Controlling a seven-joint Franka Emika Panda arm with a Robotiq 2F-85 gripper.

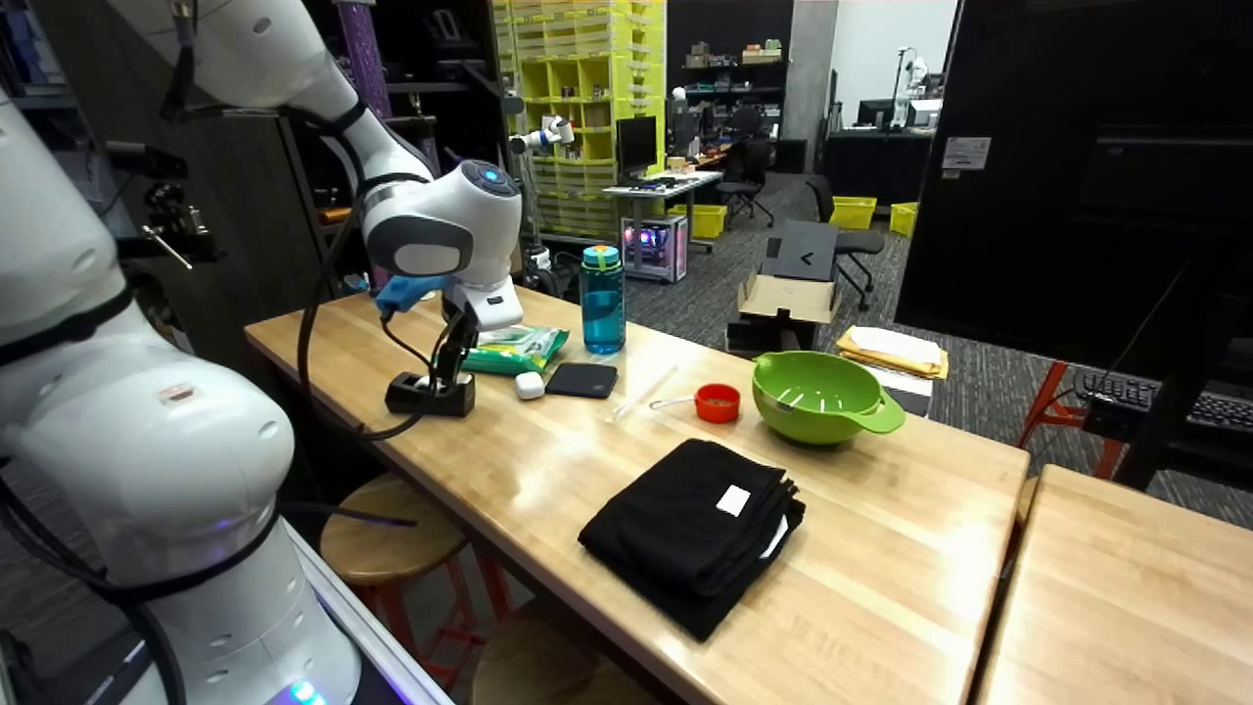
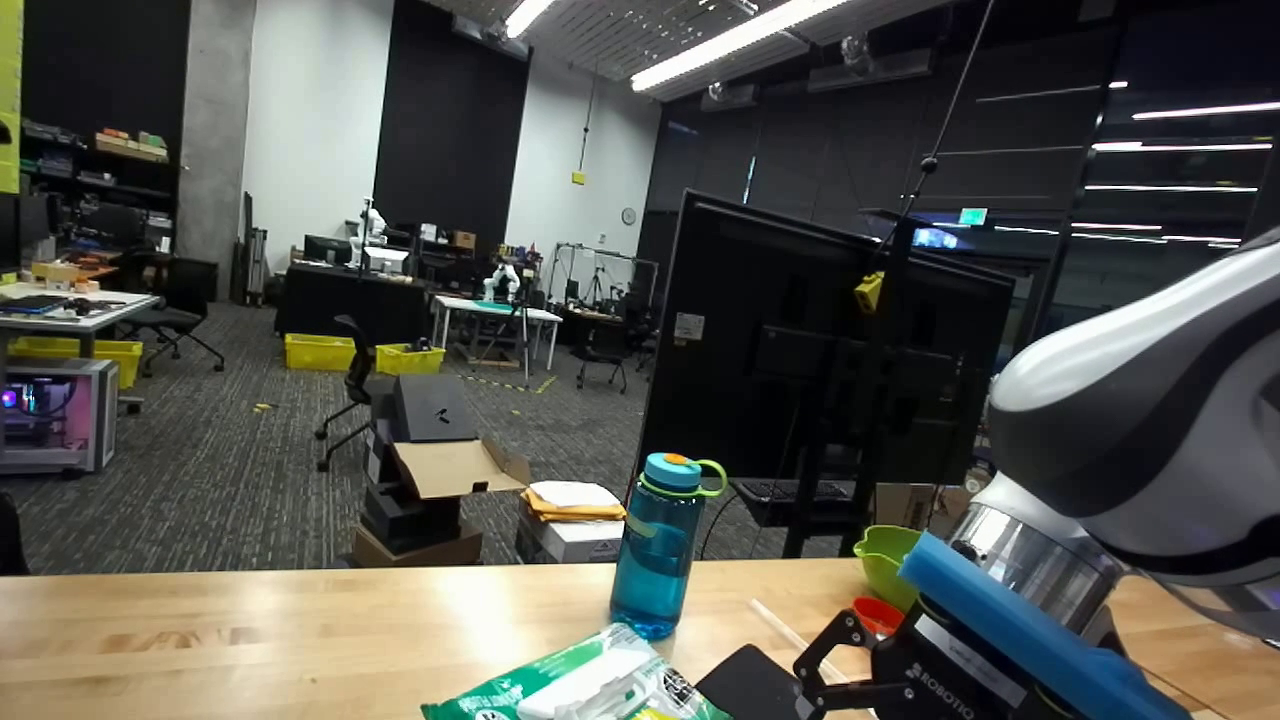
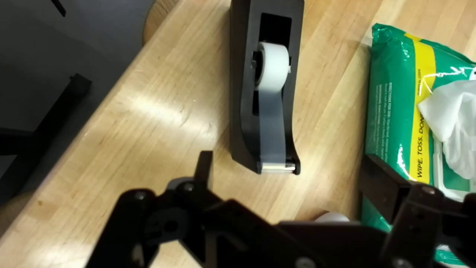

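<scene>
My gripper is open, its two dark fingers spread wide with nothing between them. In the wrist view the black tape dispenser (image 3: 245, 129) lies beyond the fingertips, its cutting edge toward me and its white tape roll (image 3: 275, 67) facing up. To the right is the green wipes pack (image 3: 392, 102), with a white wipe sticking out; the right finger overlaps it in the image. A small white case (image 3: 332, 217) is mostly hidden behind the gripper. In exterior view 1 the dispenser (image 1: 446, 403) sits near the table's left edge, under the arm.
Near the wipes stand a blue bottle (image 1: 602, 304) and a flat black case (image 1: 582, 380). A red measuring cup (image 1: 718, 403), a green colander (image 1: 812, 399) and a folded black cloth (image 1: 693, 529) lie farther right. Bare table surrounds the cloth.
</scene>
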